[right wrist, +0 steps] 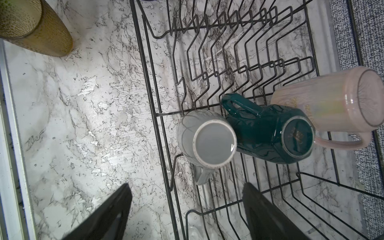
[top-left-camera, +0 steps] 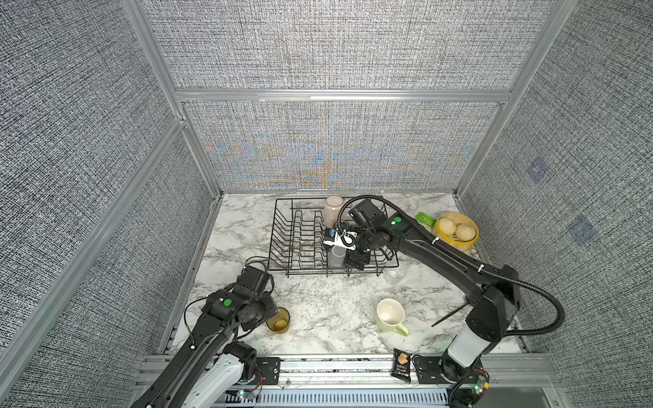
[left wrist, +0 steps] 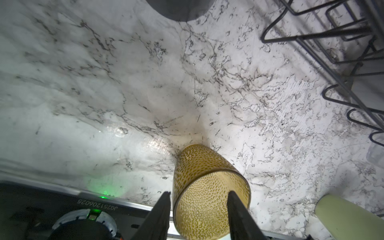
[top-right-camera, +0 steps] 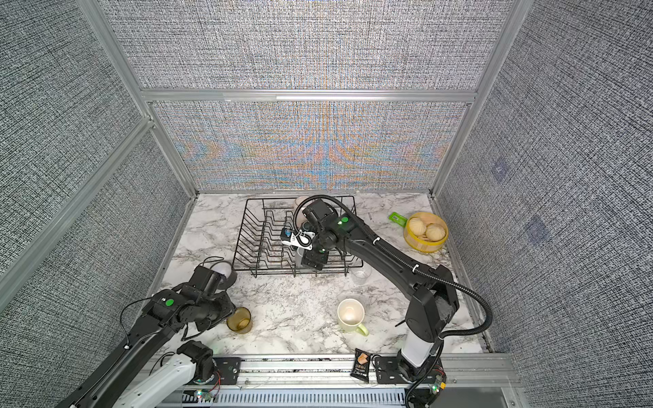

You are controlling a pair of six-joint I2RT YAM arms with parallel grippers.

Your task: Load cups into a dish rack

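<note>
In the left wrist view, an amber cup (left wrist: 212, 204) has its mouth toward the camera. My left gripper is open over it, with its fingers near the rim; contact is unclear. The black wire rack (top-left-camera: 299, 234) holds a grey mug (right wrist: 214, 142), a dark green mug (right wrist: 276, 132) and a pinkish mug (right wrist: 328, 100) in a row, bases toward the right wrist camera. Beside the grey mug, my right gripper stands open with nothing between its fingers. A pale green mug (top-left-camera: 390, 312) stands on the front right of the counter.
A clear glass (top-left-camera: 394, 275) lies near the rack's front right corner. Farther right is a yellow basket (top-left-camera: 454, 244) with round buns. A dark cup (left wrist: 182, 7) sits near the left arm. One black packet (top-left-camera: 401, 365) lies at the front. The middle counter is open.
</note>
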